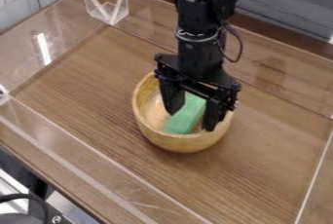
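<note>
My black gripper [194, 99] reaches down from the top centre into a tan bowl [193, 140], its fingers open and spread across the bowl, one at the left and one at the right. Between them a green object [184, 118] lies in the bowl, partly hidden by the gripper; whether the fingers touch it I cannot tell.
The wooden tabletop [85, 111] is clear around the bowl. A small clear plastic object [107, 6] stands at the back left. Cables run along the lower left edge and the back.
</note>
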